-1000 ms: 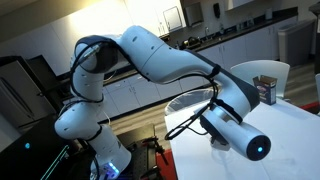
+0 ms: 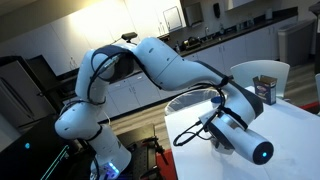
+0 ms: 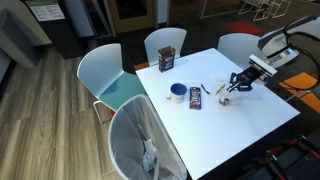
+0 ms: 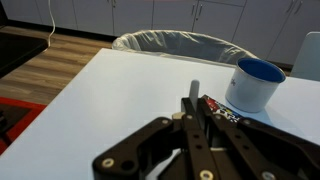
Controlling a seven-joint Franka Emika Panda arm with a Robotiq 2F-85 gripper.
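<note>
In the wrist view my gripper is shut on a slim light-grey object point(image 4: 195, 88), whose upper end sticks up between the fingers; what it is cannot be made out. Just beyond the gripper lies a small black-and-red package point(image 4: 222, 110), partly hidden by it. To the right behind that stands a white mug point(image 4: 255, 88) with a blue inside. From the second exterior view, the gripper point(image 3: 229, 94) is low over the white table, right of the package point(image 3: 195, 97) and the mug point(image 3: 179, 94). Small items under the gripper are too blurred to name.
A large bin point(image 3: 140, 140) with a clear liner stands at the table's edge. A dark box point(image 3: 171, 58) sits near a corner, and a short dark stick point(image 3: 206, 87) lies by the package. The table's point(image 3: 210, 140) near part is clear. Chairs surround it.
The arm's wrist end has shifted slightly right and down in the first exterior view. The mug, box and bin look unmoved where they show.
</note>
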